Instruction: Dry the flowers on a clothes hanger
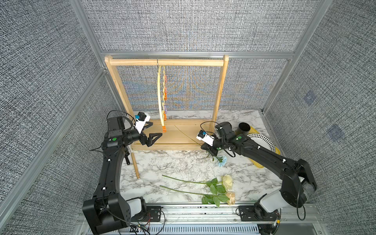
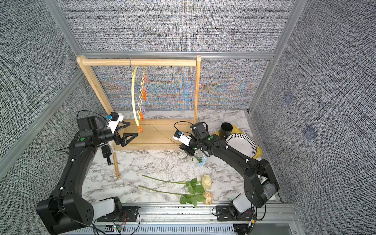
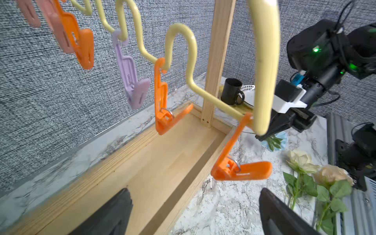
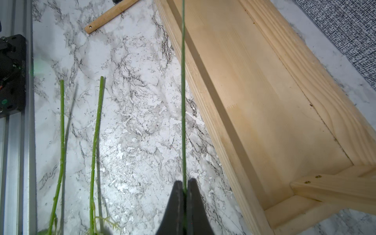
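Note:
A yellow hanger with orange, pink and lilac clips hangs from the wooden rack. My left gripper stands open beside its near end, facing an orange clip in the left wrist view. My right gripper is shut on a long thin green stem of a blue flower, held low at the rack base's right front. Two roses, cream and peach, lie on the front of the table with their stems pointing left.
A black mug and a plate on something yellow stand at right. A wooden stick and a black object lie at left. The front middle of the marble table has two roses lying across it.

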